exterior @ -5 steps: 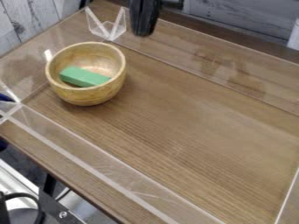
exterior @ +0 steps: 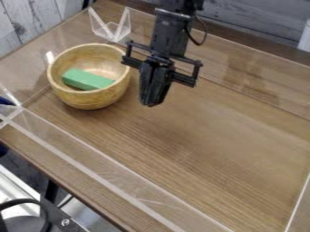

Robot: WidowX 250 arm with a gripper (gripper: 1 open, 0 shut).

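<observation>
My gripper [exterior: 154, 91] hangs over the wooden table just right of a light wooden bowl [exterior: 105, 97], its fingers shut with nothing visible between them. A green block [exterior: 87, 80] lies inside the bowl.
A clear plastic object [exterior: 109, 26] stands at the back left. The table [exterior: 206, 163] is bare to the right and in front. A black cable lies at the lower left corner, beyond the table's edge.
My gripper has come down and forward from the back of the table to beside the bowl. The bowl and green block look unmoved.
</observation>
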